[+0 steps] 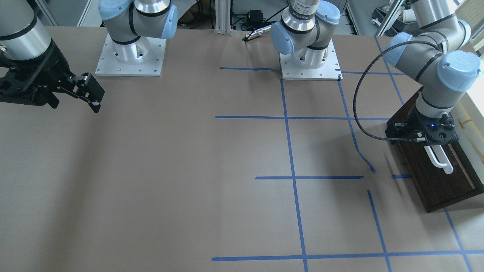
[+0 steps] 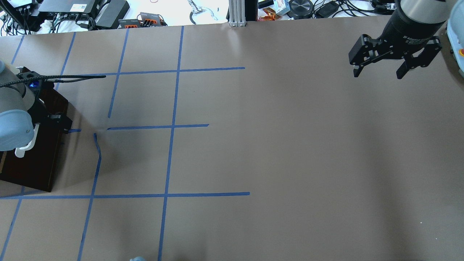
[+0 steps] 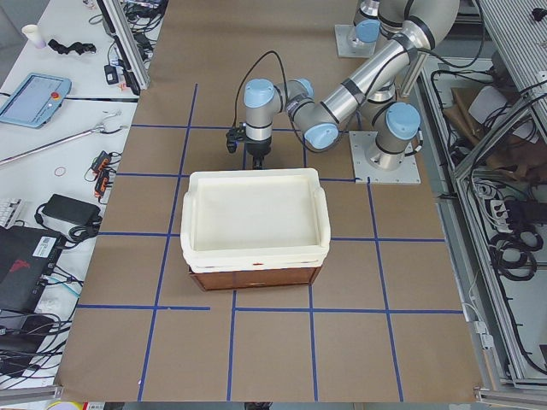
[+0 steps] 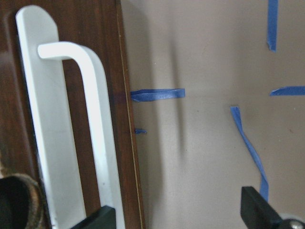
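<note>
A dark wooden box (image 1: 424, 181) at the right of the front view carries a white handle (image 1: 442, 161) on its upright face; in the left view a white tray-like top (image 3: 255, 218) shows on it. My gripper (image 1: 422, 136) is over that face at the handle, also seen at the left edge of the top view. In the left wrist view the white bar (image 4: 97, 119) runs down between the two dark fingertips, which stand apart, the left one at or beside the bar. Whether it touches cannot be told.
Another black gripper (image 1: 68, 90) hangs at the front view's left. The two arms stand on white base plates (image 1: 313, 72) at the back. The taped table (image 1: 227, 181) is clear in the middle.
</note>
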